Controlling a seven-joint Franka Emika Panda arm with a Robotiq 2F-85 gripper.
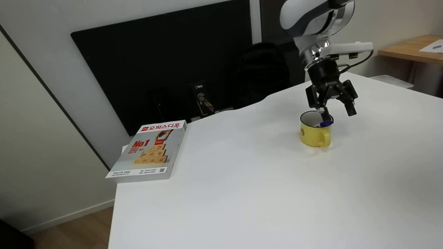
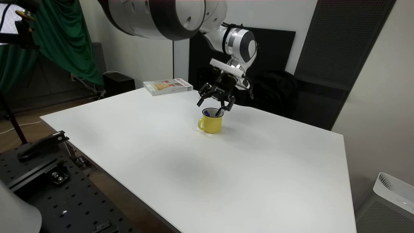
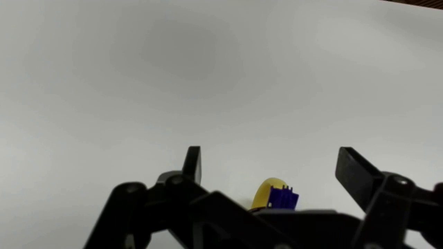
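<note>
A yellow mug [image 1: 312, 136] with a dark rim stands upright on the white table, its handle toward the front in exterior view 1. Inside it leans a blue-ended object [image 1: 326, 123], its tip showing at the rim above the handle. My gripper [image 1: 338, 113] is open, tilted over the mug's back side, with one finger overlapping the mouth in this view. In exterior view 2 the gripper [image 2: 208, 108] spreads its fingers above the mug [image 2: 212, 124]. The wrist view shows the blue end [image 3: 283, 198] low between the fingers, not gripped; most of the mug is hidden by the gripper body.
A thick book or box [image 1: 145, 153] with Korean print lies at the table's far left corner. Wide areas of the white table [image 2: 248, 174] are bare around the mug. Off the table, an air purifier [image 2: 392, 202] stands on the right.
</note>
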